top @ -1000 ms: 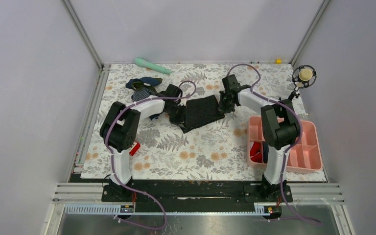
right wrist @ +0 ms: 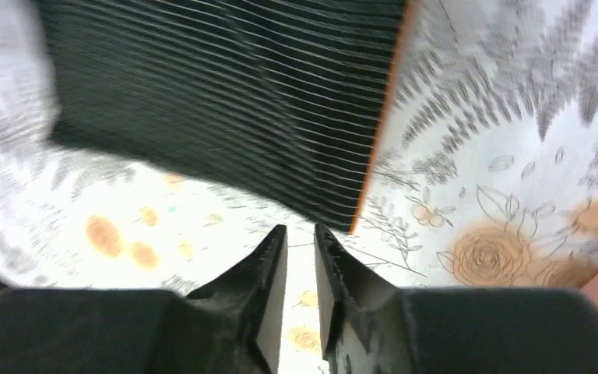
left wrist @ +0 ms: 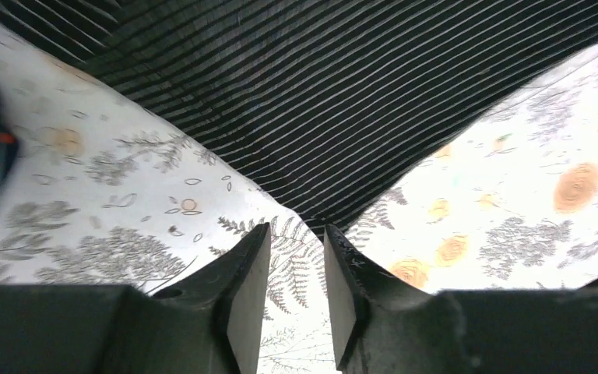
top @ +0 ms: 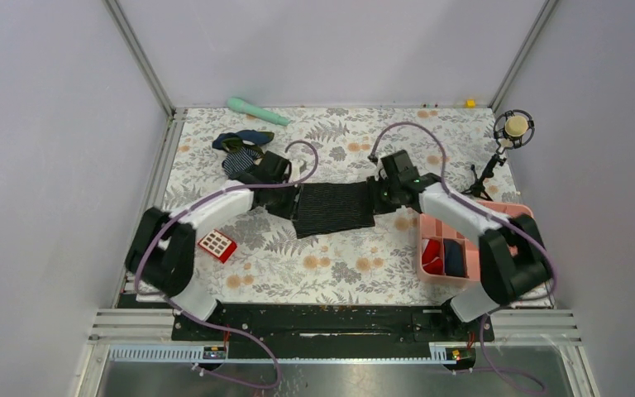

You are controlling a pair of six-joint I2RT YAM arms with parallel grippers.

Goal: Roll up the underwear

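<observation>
Dark striped underwear (top: pixel 333 207) lies flattened on the patterned mat, mid-table. My left gripper is at its left end, fingertips just off a near corner of the cloth, slightly apart with nothing seen between them. My right gripper is at the right end, just outside a corner, its fingertips also a little apart with no cloth seen between them. In the top view both wrists partly hide the ends of the cloth.
A pile of clothes (top: pixel 240 153) lies upper left, a green microphone (top: pixel 256 110) behind it, a red keypad (top: pixel 217 246) front left. A pink compartment bin (top: pixel 501 265) and a microphone stand (top: pixel 484 178) stand right. The front middle is clear.
The cloth has shifted toward the front and left and lies squarer to the table. Both arms have moved forward and outward with it.
</observation>
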